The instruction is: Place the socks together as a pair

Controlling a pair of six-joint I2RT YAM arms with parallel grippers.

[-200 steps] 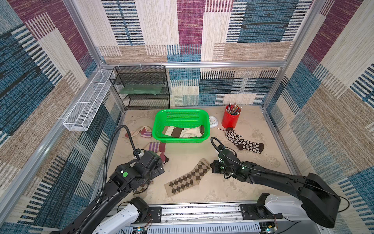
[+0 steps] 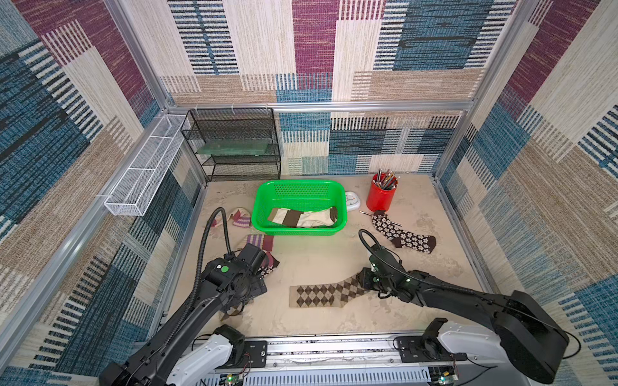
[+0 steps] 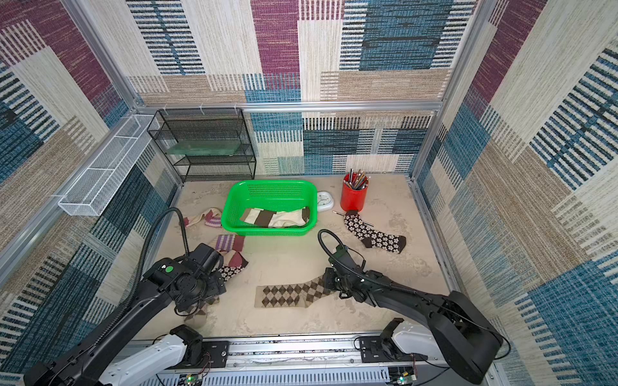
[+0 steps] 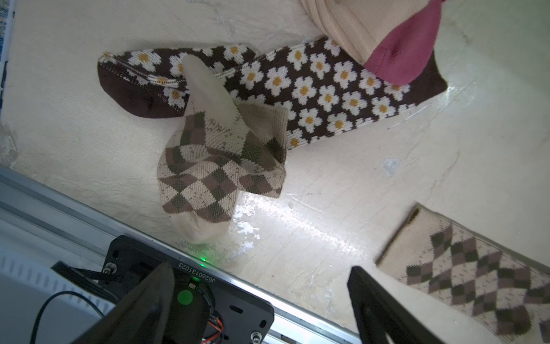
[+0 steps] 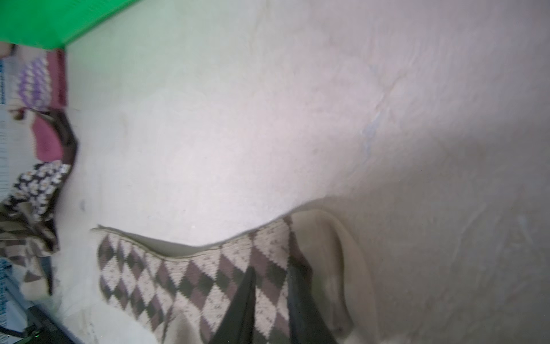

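Note:
An argyle sock (image 2: 322,294) lies flat in the front middle, with my right gripper low over its right end; its fingers look close together, and whether cloth is between them is unclear. My left gripper hangs open above the front-left pile: a crumpled argyle sock (image 4: 206,189) on a daisy sock (image 4: 309,86), with a beige-and-pink sock (image 4: 401,46) on top. Another daisy sock (image 2: 412,241) lies at the right. Striped pink socks (image 2: 240,218) are at back left.
A green basket (image 2: 299,228) holding cream-and-brown socks stands at the back middle, beside a white object (image 2: 352,200) and a red pen cup (image 2: 379,196). A black wire rack (image 2: 230,167) stands at the back left. The centre table is mostly clear.
The middle argyle sock now lies more level, its right end shifted right with my right gripper, which moved right and toward the front. My left arm shifted slightly left.

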